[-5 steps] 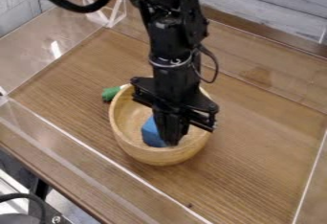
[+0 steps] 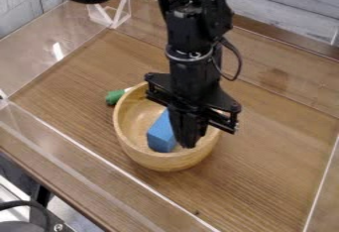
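My black gripper [image 2: 188, 127] hangs over a light wooden bowl [image 2: 133, 135], its fingertips down inside the bowl and shut, with nothing visible between them. A blue block [image 2: 162, 131] lies in the bowl just left of the fingertips, partly hidden behind the gripper.
A small green object [image 2: 114, 97] lies beside the bowl at its upper left. The wooden table [image 2: 259, 176] is clear to the right and in front, bounded by raised edges. Cables sit outside at the lower left.
The gripper has risen slightly and shifted a little, uncovering more of the blue block. The bowl looks nearly unmoved.
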